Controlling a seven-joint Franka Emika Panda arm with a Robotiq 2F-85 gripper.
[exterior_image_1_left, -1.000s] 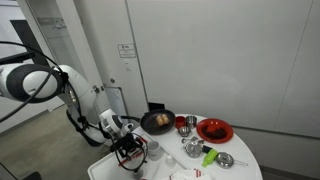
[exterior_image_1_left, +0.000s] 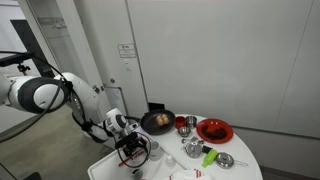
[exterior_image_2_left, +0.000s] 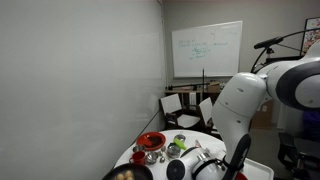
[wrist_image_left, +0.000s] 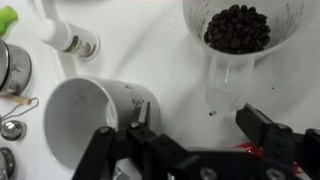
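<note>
In the wrist view a pale, see-through cup (wrist_image_left: 205, 18) holds dark coffee beans (wrist_image_left: 238, 28), and its clear handle (wrist_image_left: 229, 82) points down toward my gripper. The black fingers stand apart, one on each side of the view, with a gap between them. The handle's end is just beyond this gap; whether it reaches between the fingers is hard to judge. A white mug (wrist_image_left: 82, 118) lies close by the left finger, its opening visible. In exterior view 1 the gripper (exterior_image_1_left: 132, 156) is low over the near left of the white table.
A white bottle (wrist_image_left: 70, 38) and metal pots are left of the mug. Something red (wrist_image_left: 262, 152) shows below the right finger. A black pan (exterior_image_1_left: 157, 123), a red bowl (exterior_image_1_left: 215, 131) and a green item (exterior_image_1_left: 209, 158) stand farther off on the table.
The arm has shifted only slightly, with the gripper a little lower and to the right in exterior view 1. The objects on the table appear unmoved.
</note>
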